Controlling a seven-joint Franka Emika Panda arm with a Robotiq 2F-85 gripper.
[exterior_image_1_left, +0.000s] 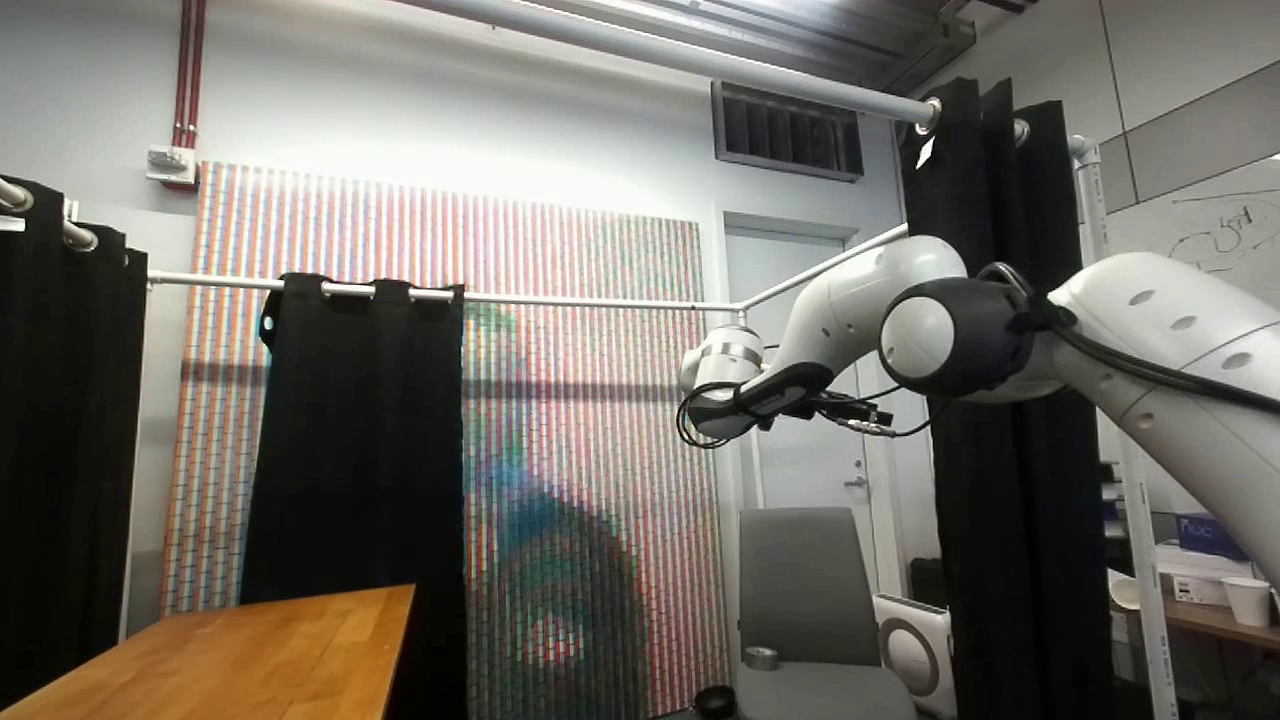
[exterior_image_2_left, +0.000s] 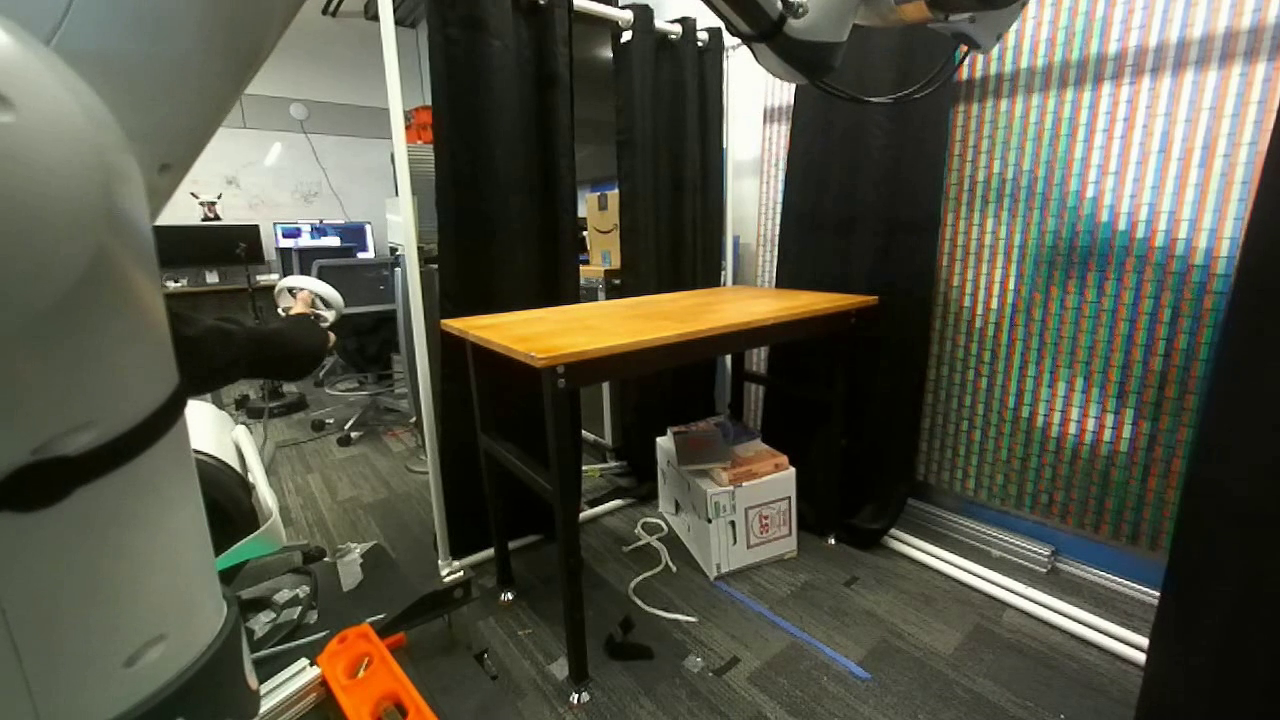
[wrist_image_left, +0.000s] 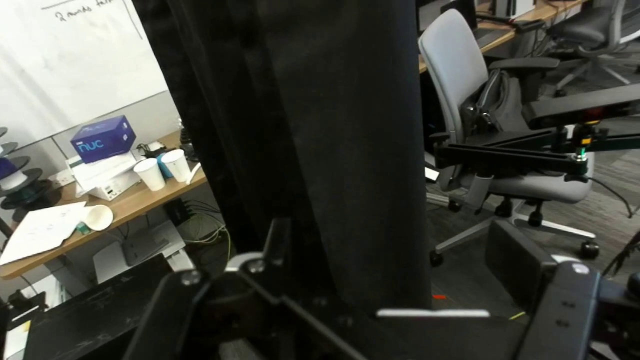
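Note:
My gripper stands open in the wrist view, a wide gap between its dark fingers and nothing held there. Beyond that gap hangs a black curtain. Exterior view 1 has the arm raised high, the small dark gripper held well above a grey chair. In exterior view 2 only part of the arm shows along the top edge, and the fingers are out of sight. A wooden table stands below with a bare top.
Cups and a blue box rest on a side desk. Another office chair is at the right of the wrist view. Under the table sits a white box. A curtain hangs behind the arm.

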